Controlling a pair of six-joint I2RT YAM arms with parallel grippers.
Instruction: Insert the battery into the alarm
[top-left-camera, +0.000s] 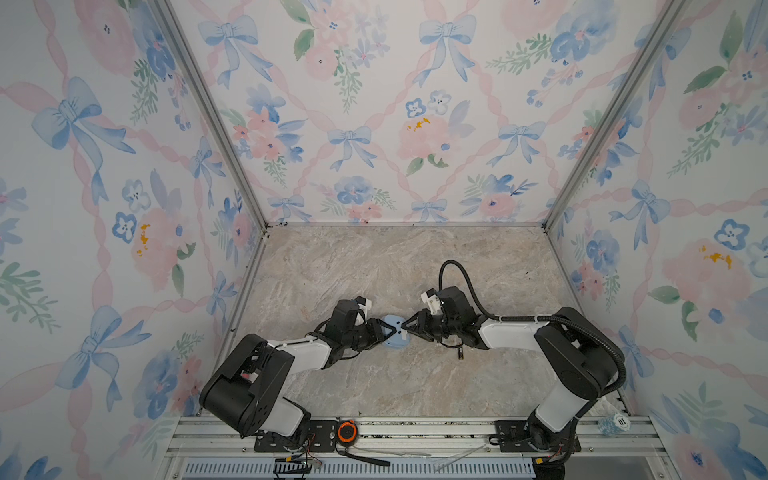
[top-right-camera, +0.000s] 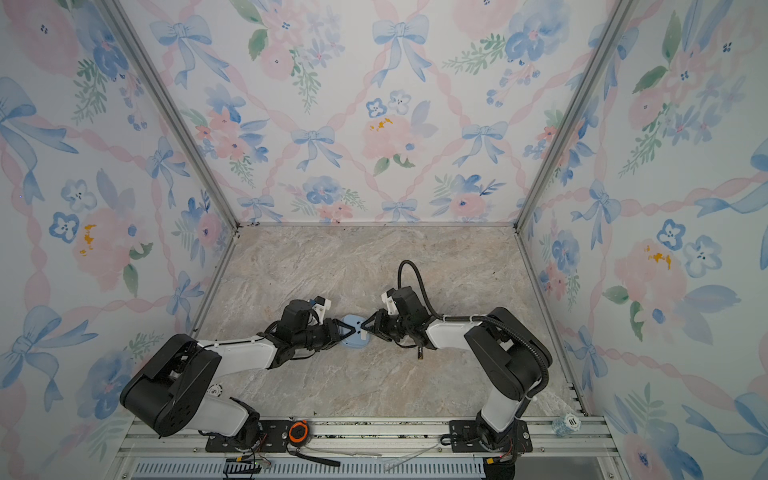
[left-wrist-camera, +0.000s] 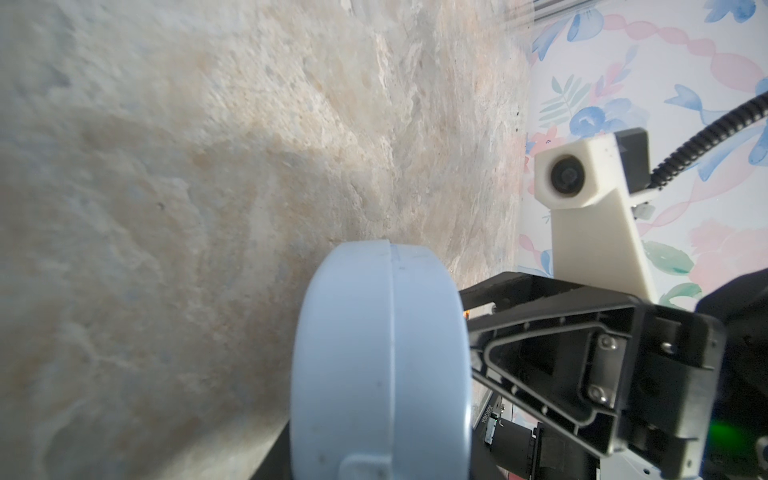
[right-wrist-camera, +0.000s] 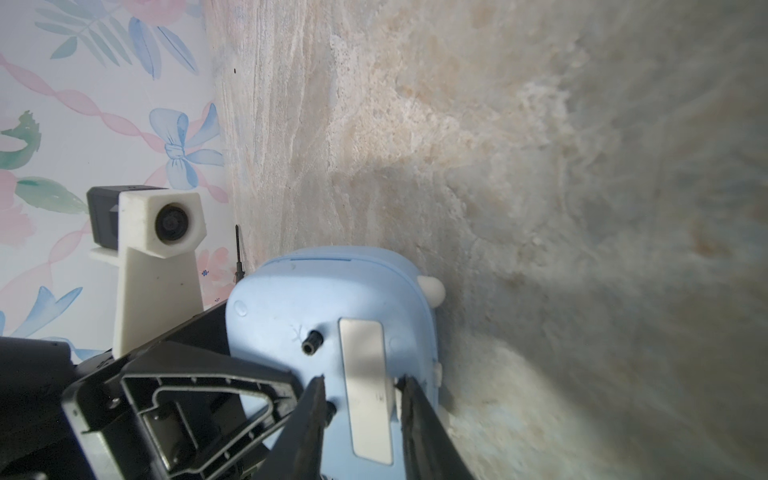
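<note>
The light blue alarm (right-wrist-camera: 280, 288) is held between my two grippers above the middle front of the surface. My left gripper (top-left-camera: 381, 330) is shut on it, and the alarm fills the middle of the left wrist view (left-wrist-camera: 376, 336). Its face in the right wrist view has a pale oblong panel (right-wrist-camera: 365, 392), dark posts and white bumps at the side. My right gripper (top-left-camera: 413, 326) is at that face; the right wrist view shows its fingers beside the panel, blurred, and their opening is unclear. A battery cannot be made out.
The marbled surface (top-left-camera: 400, 264) is clear behind and in front of the grippers. Floral walls enclose it on the back and sides. A small dark object (top-left-camera: 461, 354) lies below the right gripper. A metal rail (top-left-camera: 416, 424) runs along the front.
</note>
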